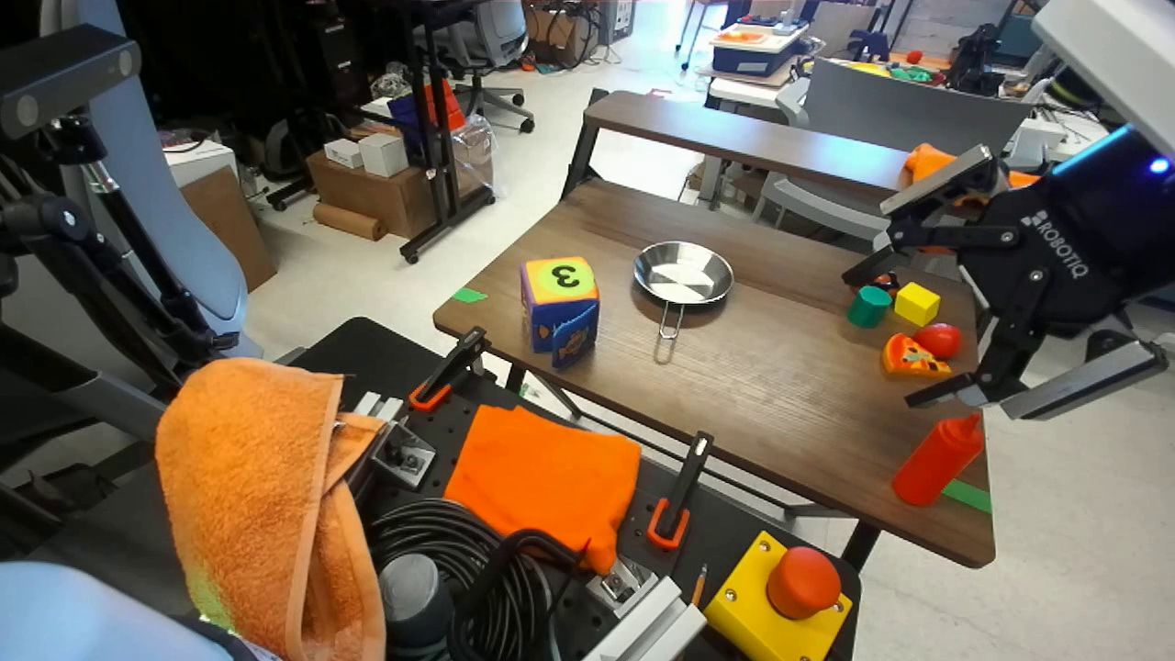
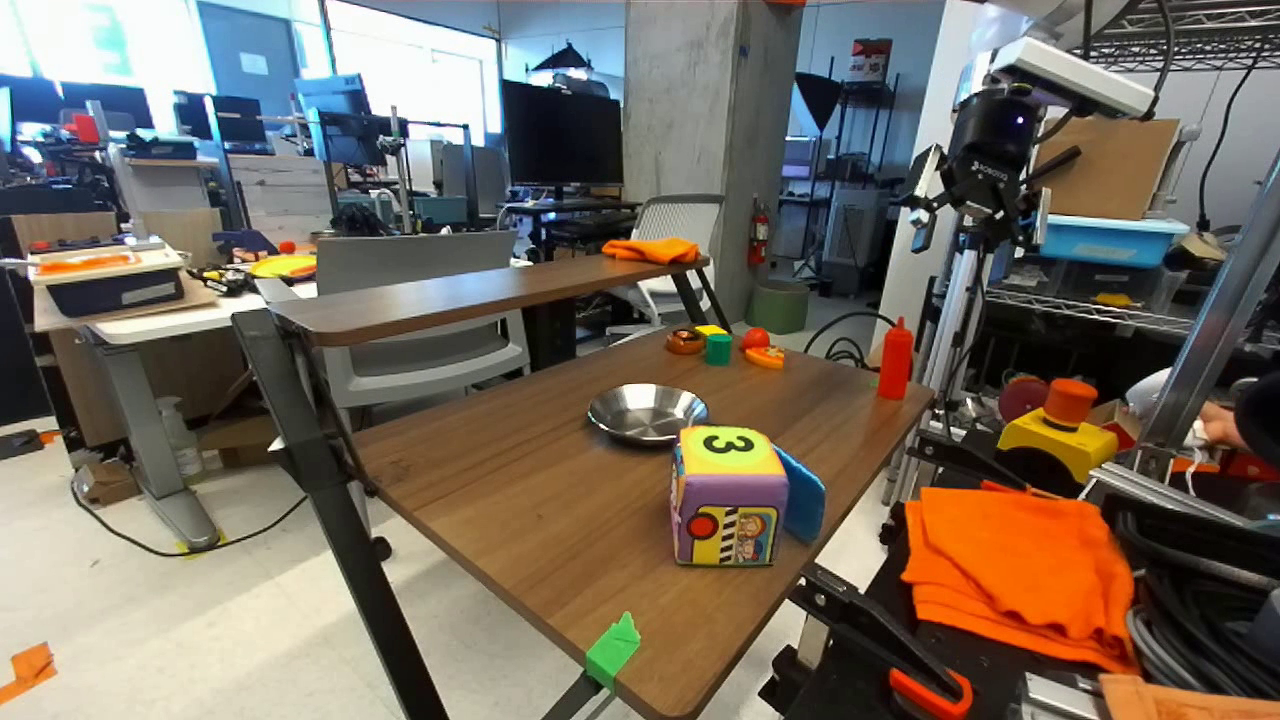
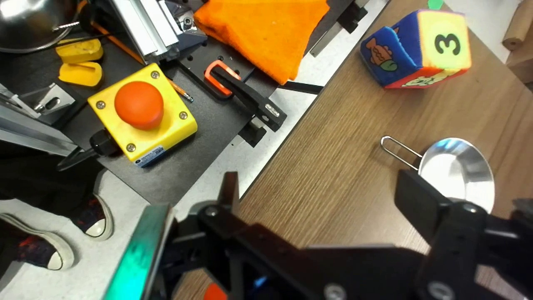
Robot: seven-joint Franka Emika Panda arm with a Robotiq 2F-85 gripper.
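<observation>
My gripper (image 1: 887, 336) stands open above the right end of the wooden table (image 1: 760, 386), nothing between its fingers. In the wrist view its two dark fingers are spread wide apart. Below it in exterior view 1 lie a green cylinder (image 1: 869, 307), a yellow cube (image 1: 916, 303), a red ball (image 1: 938, 340) and a toy pizza slice (image 1: 914, 357). A red squeeze bottle (image 1: 938, 461) stands upright near the table's front right corner. The steel pan (image 3: 452, 172) rests mid-table, its wire handle toward the front edge. A soft number cube (image 2: 728, 494) sits at the left end.
A raised shelf (image 1: 760, 138) runs along the table's back, with an orange cloth (image 2: 651, 250) on it. Along the front, a black cart carries clamps, an orange cloth (image 1: 545, 474) and a yellow box with a red button (image 1: 801, 584). Bare tabletop lies between pan and bottle.
</observation>
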